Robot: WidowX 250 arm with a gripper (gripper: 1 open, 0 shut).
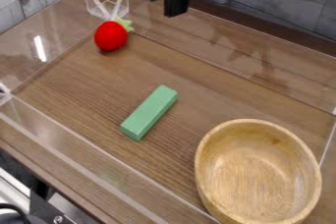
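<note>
My black gripper (168, 0) is at the top centre of the camera view, above the back of the wooden table, mostly cut off by the frame edge; whether it is open or shut is unclear. A red tomato-like object (110, 36) with a green top lies at the upper left, with a white, thin, translucent shape behind it. A green block (148, 113) lies near the middle. A wooden bowl (257, 130) sits at the lower right.
The table (250, 51) is clear at the upper right and left of the green block. Its near edge runs along the lower left, with dark cables beyond it.
</note>
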